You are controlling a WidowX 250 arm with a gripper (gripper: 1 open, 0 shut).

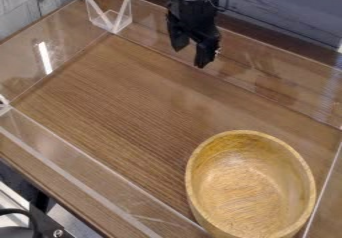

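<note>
My black gripper point(194, 40) hangs at the top middle of the view, low over the back part of the wooden surface, its fingers pointing down and spread apart. I see nothing held between them.
A large yellow bowl point(251, 156) sits at the front right. A clear plastic object point(110, 13) stands at the back left. The middle of the wooden floor point(134, 102) is bare, with walls along the back and left.
</note>
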